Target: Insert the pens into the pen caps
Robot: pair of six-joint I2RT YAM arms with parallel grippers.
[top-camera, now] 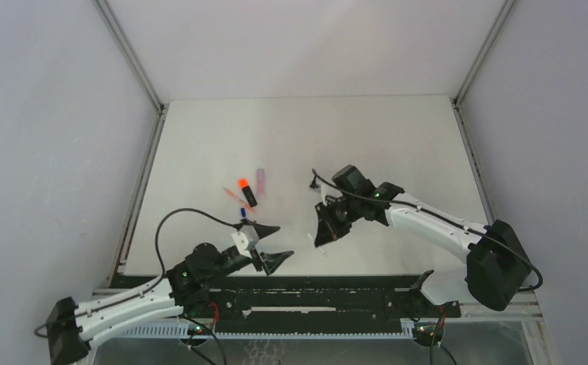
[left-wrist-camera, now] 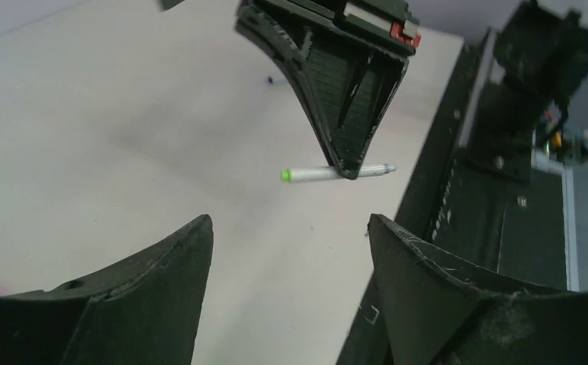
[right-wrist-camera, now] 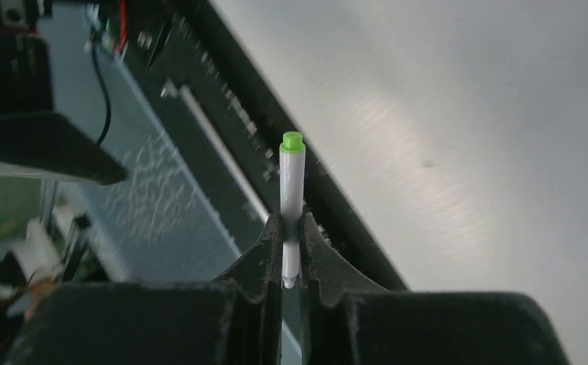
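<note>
My right gripper point(top-camera: 321, 242) is shut on a white pen point(right-wrist-camera: 292, 182) with a bright green end, held near the middle of the table. In the left wrist view this green-ended pen point(left-wrist-camera: 311, 175) lies crosswise, both ends sticking out past the fingers. Opposite it, my left gripper point(top-camera: 284, 242) stands open with nothing between its fingers, apart from the pen. A blue-ended pen point(top-camera: 243, 213) shows partly behind the left gripper, which hides the red-ended one. Beyond the right gripper, the dark end of a pen point(left-wrist-camera: 273, 79) on the table shows.
Left of the middle lie an orange-and-black marker point(top-camera: 249, 194), a pink block point(top-camera: 260, 182) and a thin orange-pink stick point(top-camera: 233, 196). The far half of the table point(top-camera: 313, 129) is bare.
</note>
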